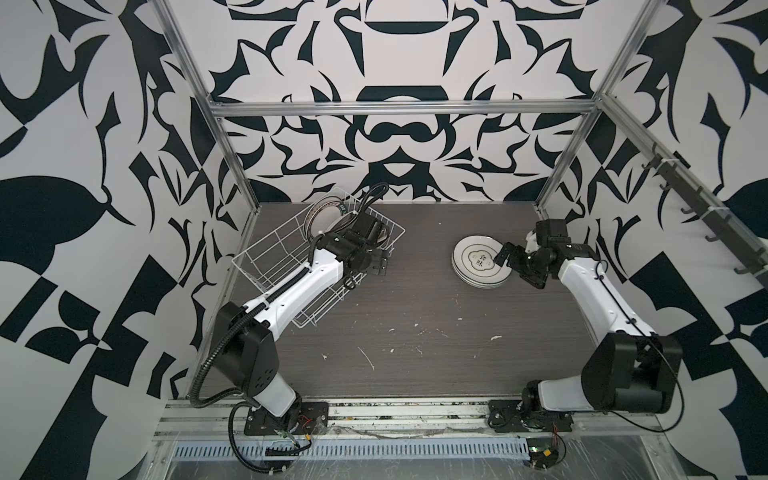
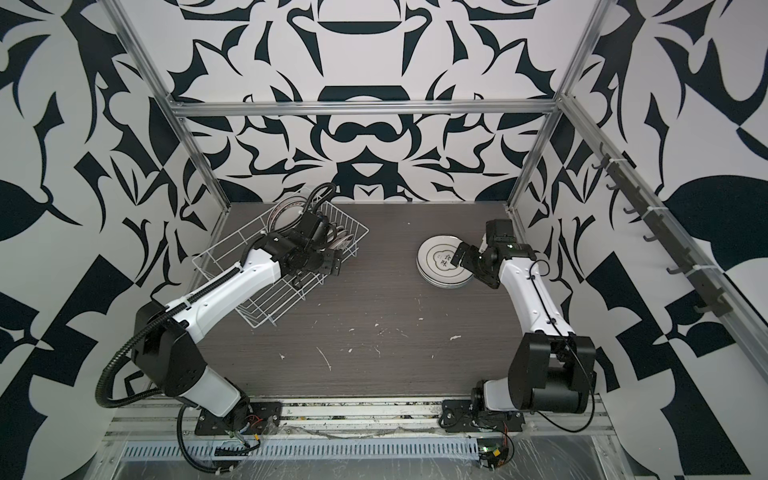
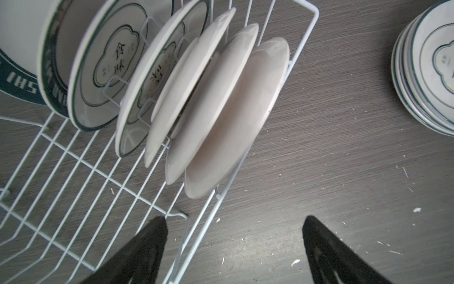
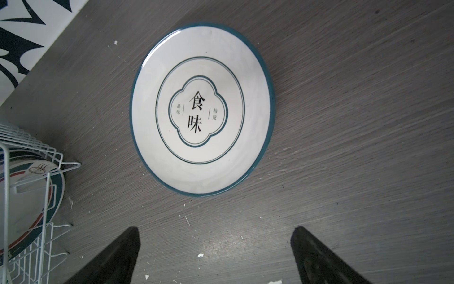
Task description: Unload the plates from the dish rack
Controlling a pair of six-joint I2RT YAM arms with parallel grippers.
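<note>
A white wire dish rack (image 1: pixel 264 264) stands at the left. Several plates lean in it; nearest its right-hand end in the left wrist view is a pale plate (image 3: pixel 238 116), its back turned outward. My left gripper is over that end of the rack, its fingers apart and nothing between them. In the top left view the left arm hides most of the racked plates. To the right, a stack of plates (image 1: pixel 481 260) with green rims lies flat on the table. My right gripper stands open beside the stack, holding nothing; the top plate (image 4: pixel 198 111) shows beyond its fingers.
The brown table (image 1: pixel 424 328) is clear between the rack and the stack and along the front, apart from small white scraps. A metal rail with hooks (image 1: pixel 708 212) runs along the right wall. The patterned back wall stands close behind the rack.
</note>
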